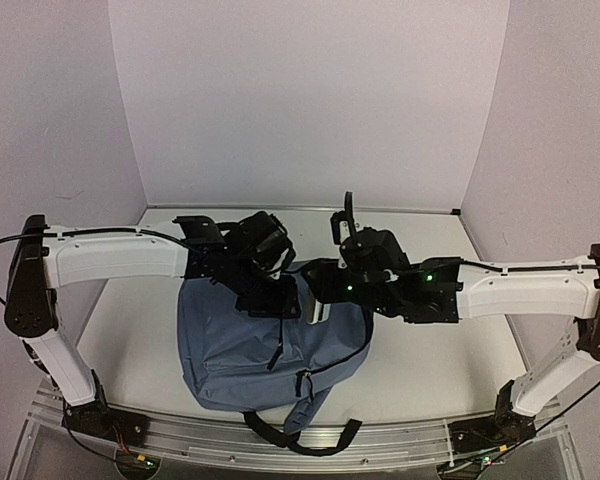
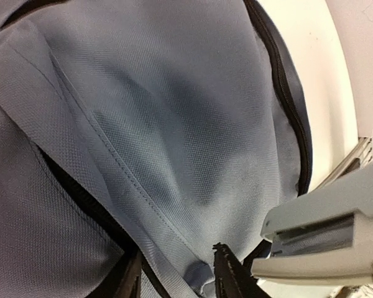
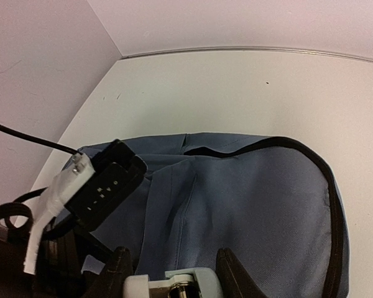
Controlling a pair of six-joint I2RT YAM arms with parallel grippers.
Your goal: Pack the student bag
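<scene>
The blue student bag (image 1: 245,345) lies flat on the table, with a dark zipper line (image 2: 90,202) and a folded edge crossing the left wrist view. Low over its upper middle is my left gripper; its fingers stand apart, with the bag's folded fabric running between and below them. A pale grey, stapler-like object (image 3: 174,285) fills the gap between the fingers of my right gripper, which is shut on it. This object hangs over the bag, right of the left gripper. Both arms partly cover the bag's upper part.
Black straps (image 1: 300,442) hang off the bag over the metal rail (image 1: 400,455) at the table's front edge. Bare white table (image 1: 430,370) shows right of the bag. The two grippers are close together.
</scene>
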